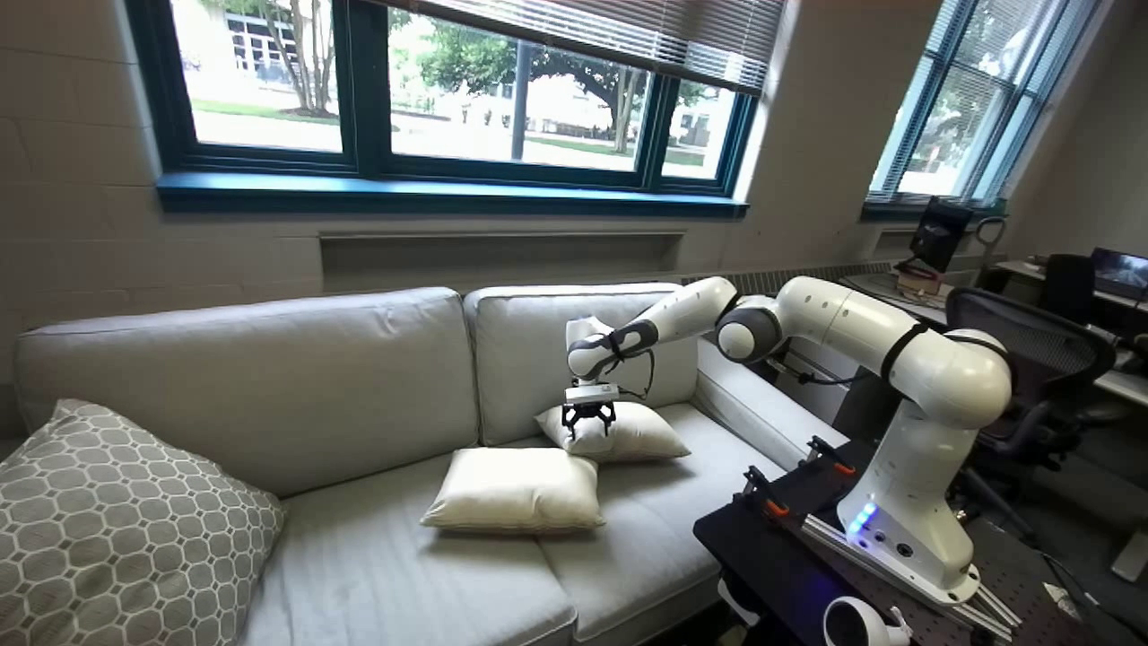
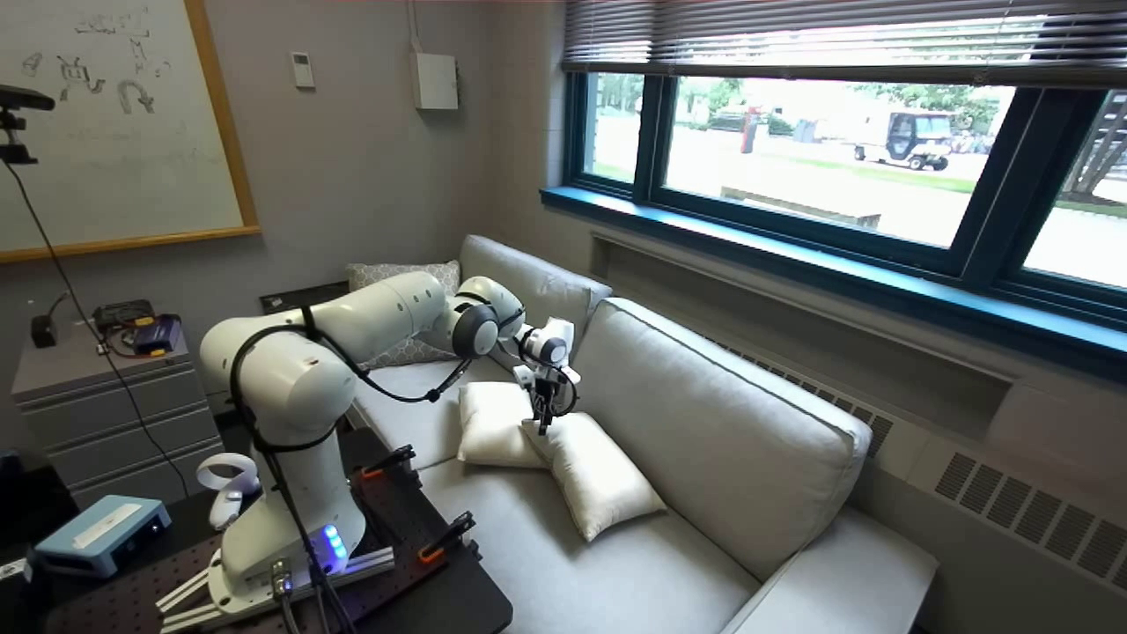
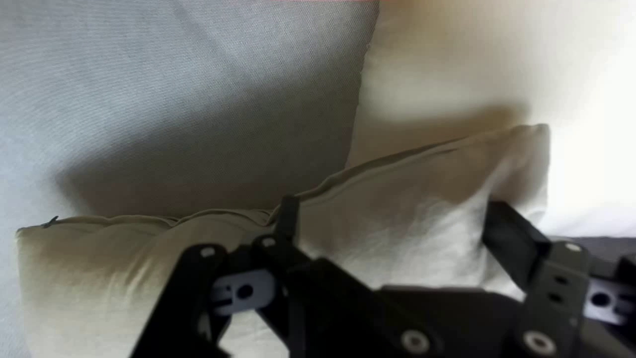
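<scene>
Two cream pillows lie together on the light grey sofa: a front pillow [image 1: 514, 490] and a rear pillow [image 1: 635, 434] toward the backrest. In exterior view 2, the rear one [image 2: 607, 481] appears on the right and the other [image 2: 494, 423] on the left, their edges meeting. My gripper [image 1: 589, 427] points down by the rear pillow's inner end. Its fingers are open in the wrist view, where a pillow [image 3: 405, 223] with a seamed edge spans the gap between the fingertips. I cannot tell whether they touch the fabric.
A patterned pillow [image 1: 129, 528] stands at the sofa's left end. The backrest [image 1: 587, 334] rises close behind the gripper. Seat cushion [image 1: 377, 549] left of the cream pillows is bare. The arm's base sits on a black table [image 1: 775, 554] with orange-tipped clamps.
</scene>
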